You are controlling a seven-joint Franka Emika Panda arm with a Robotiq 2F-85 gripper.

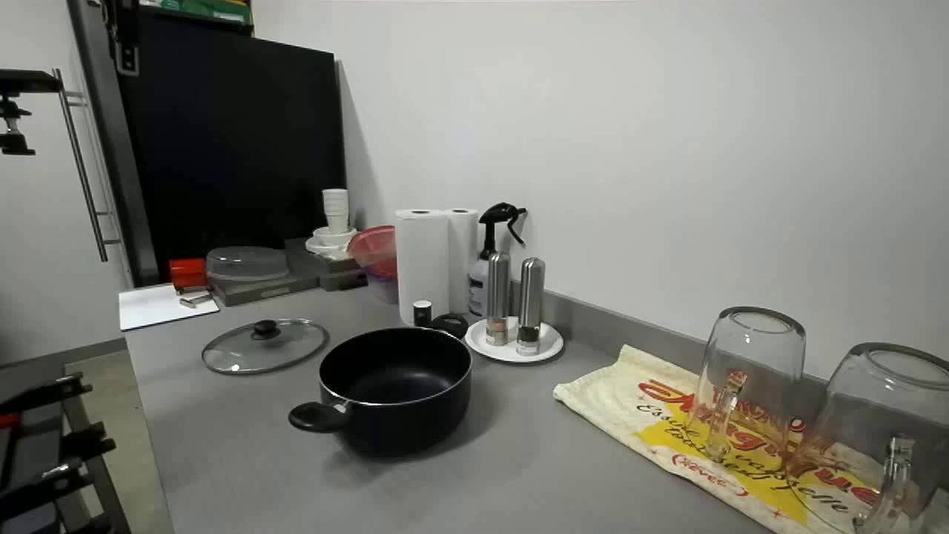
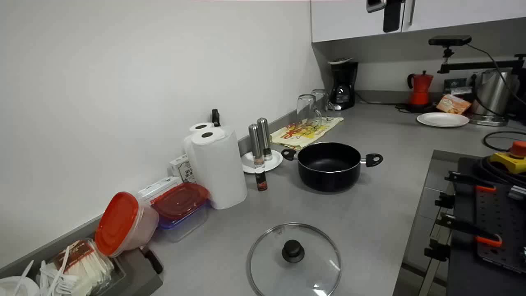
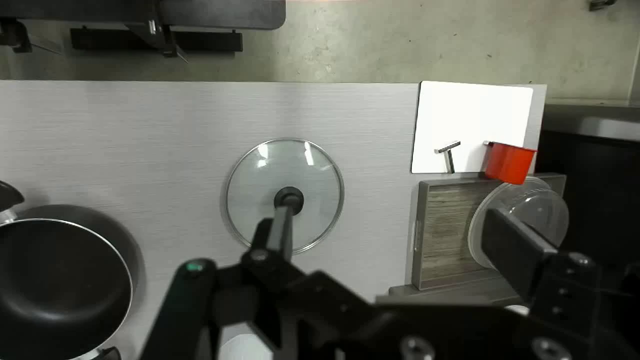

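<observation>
A clear glass lid with a black knob rests flat on the counter, and also shows in exterior view 2 as a round lid. Nearby stands a black two-handled pot, uncovered and empty inside. My gripper is open high above the counter, its fingers wide apart with nothing held between them. One finger overlaps the lid near its knob in the wrist view. Only a bit of the gripper shows at the top edge of exterior view 2.
Paper towel rolls and a white plate with two metal grinders line the wall. Upturned glass mugs stand on a printed cloth. A red cup lies by a white board. Counter between lid and pot is clear.
</observation>
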